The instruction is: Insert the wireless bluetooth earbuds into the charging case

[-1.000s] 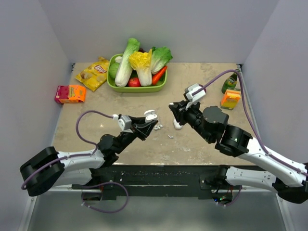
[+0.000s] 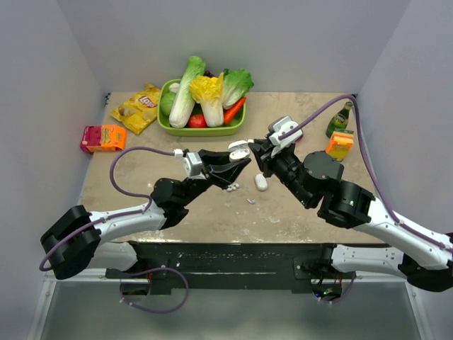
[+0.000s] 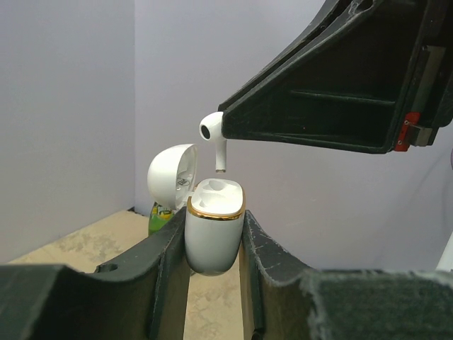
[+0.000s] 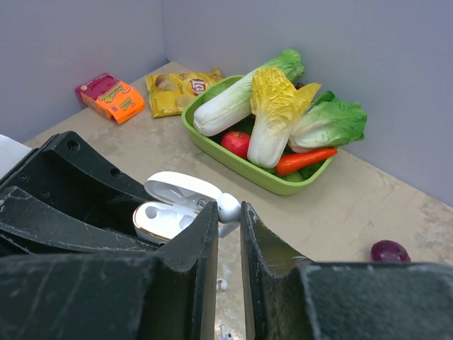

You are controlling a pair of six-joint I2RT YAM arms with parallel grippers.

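My left gripper is shut on the white charging case, its lid raised and the cavity facing up. Just above the cavity, a white earbud hangs stem down at the fingertips of my right gripper, which grips it, as the right wrist view shows. In the top view the two grippers meet over the middle of the table, with the case between them.
A green vegetable basket stands at the back, snack bags at left, a bottle and juice box at right. Small white pieces and a white object lie on the table.
My left gripper has moved up and right with the case, toward the earbud in my right gripper.
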